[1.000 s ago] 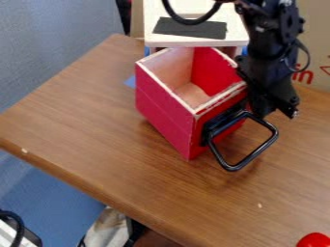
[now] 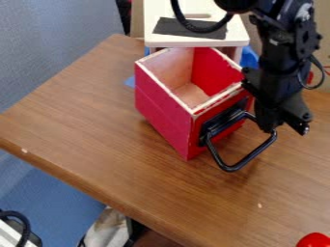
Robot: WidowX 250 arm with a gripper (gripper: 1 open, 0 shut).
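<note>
A red open-top box (image 2: 169, 110) with a pale wooden floor inside stands on the wooden table. Low on its right front side is a black fitting with a loop handle (image 2: 236, 164) sticking out toward the front right. The robot's black gripper (image 2: 264, 118) is at the box's right, by the top of that fitting, pointing down. Its fingertips are dark against dark, so its grip and finger state are unclear.
A white board (image 2: 176, 35) with a dark pad stands behind the box, with blue parts beside it. A red object (image 2: 314, 241) lies at the bottom right. The table's left and front are clear.
The arm's upper body has shifted slightly right and forward over the last second. The box and handle look essentially unmoved.
</note>
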